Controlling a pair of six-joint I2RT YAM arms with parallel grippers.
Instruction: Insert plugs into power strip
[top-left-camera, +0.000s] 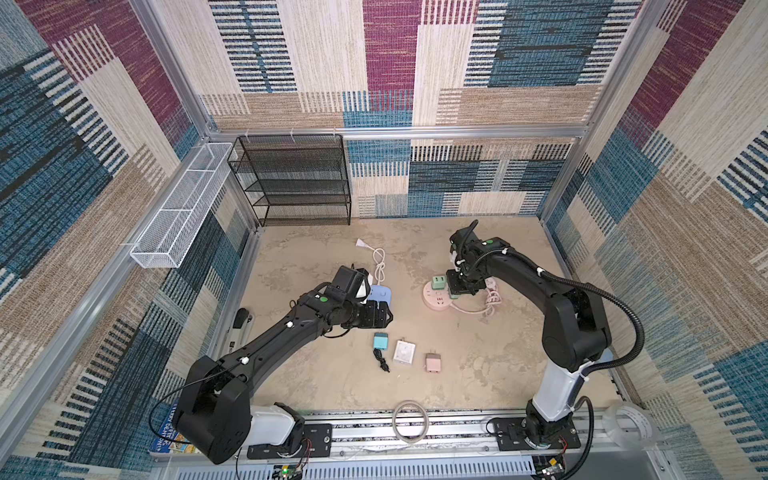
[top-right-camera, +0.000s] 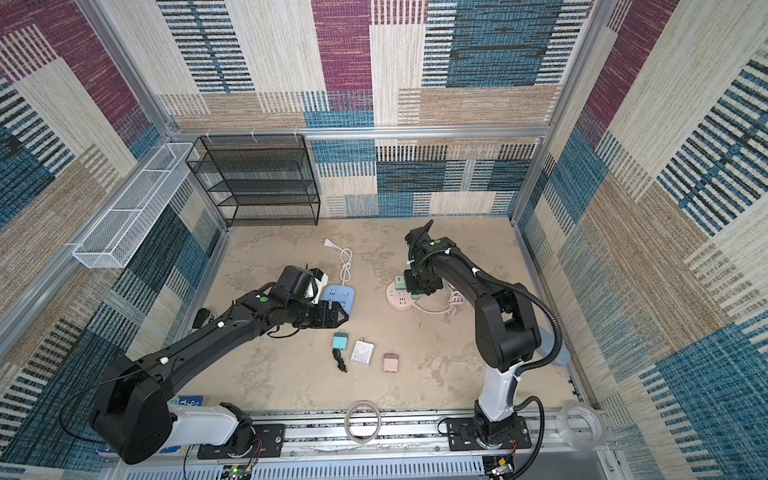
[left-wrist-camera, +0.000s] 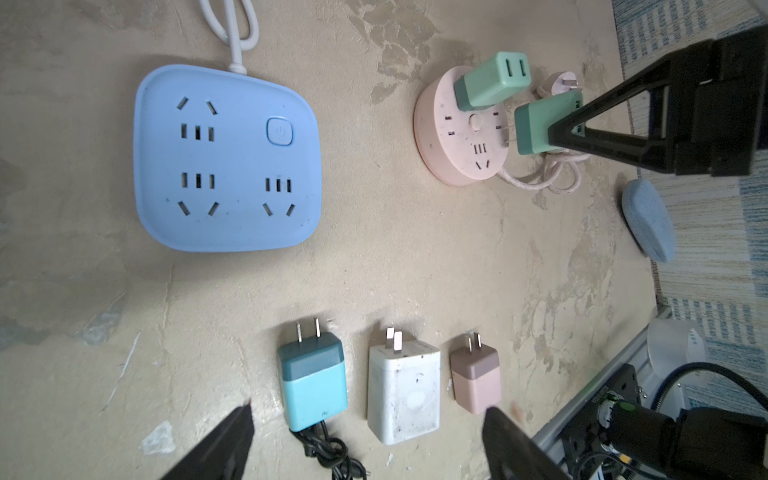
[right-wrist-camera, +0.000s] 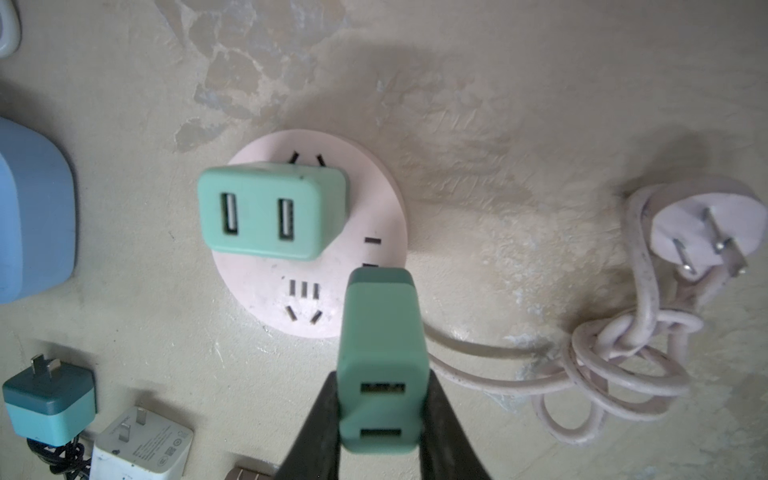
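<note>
In the left wrist view a round pink power strip (left-wrist-camera: 444, 152) carries one green plug (left-wrist-camera: 492, 80). Beside it my right gripper is shut on a second green plug (right-wrist-camera: 382, 336), held above the strip's edge near open sockets (right-wrist-camera: 304, 300). My left gripper is open and empty over the table, near a square blue strip (left-wrist-camera: 228, 224). Below that lie a cyan plug (left-wrist-camera: 312, 384), a white plug (left-wrist-camera: 404, 400) and a small pink plug (left-wrist-camera: 476, 384).
The pink strip's coiled cord and its plug (right-wrist-camera: 704, 224) lie to its right. A wire shelf (top-left-camera: 289, 180) stands at the back left. The table's front middle holds the loose plugs.
</note>
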